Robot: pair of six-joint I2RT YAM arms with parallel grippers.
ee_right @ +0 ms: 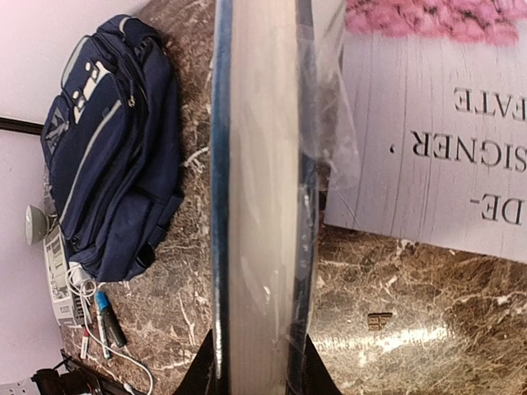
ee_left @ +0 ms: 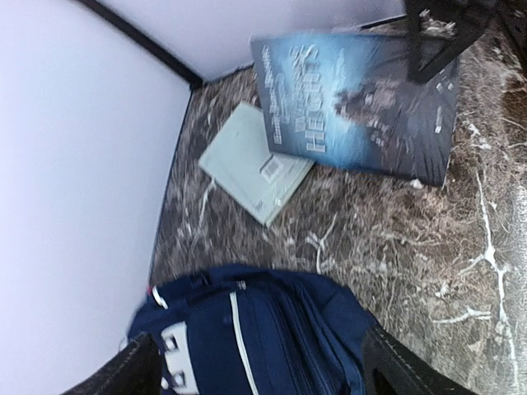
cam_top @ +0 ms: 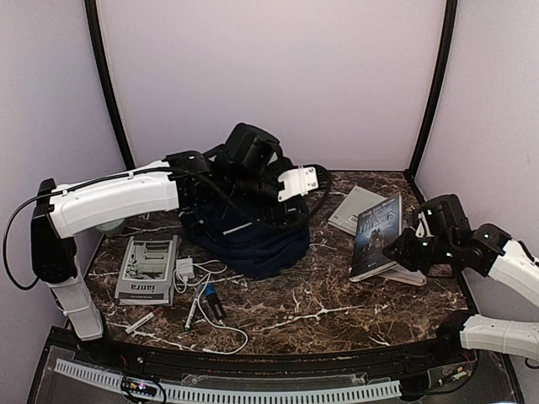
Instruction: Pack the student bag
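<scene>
My right gripper [cam_top: 396, 247] is shut on the edge of the dark blue Wuthering Heights book [cam_top: 376, 234], which is held tilted at the right of the table. In the right wrist view the book's pale page edge [ee_right: 263, 181] runs upward between the fingers. The navy bag [cam_top: 253, 251] lies at the back centre, partly covered by the left arm. Over it is my left gripper; in the left wrist view this left gripper stands open, its fingers apart with the bag [ee_left: 284, 329] below and nothing held.
Behind the held book lies a pale book [cam_top: 349, 204]; a white book with pink flowers [ee_right: 436, 140] lies to its right. At left are a grey book [cam_top: 145, 273], a white charger [cam_top: 184, 268] with cable, and markers. The front centre of the table is bare.
</scene>
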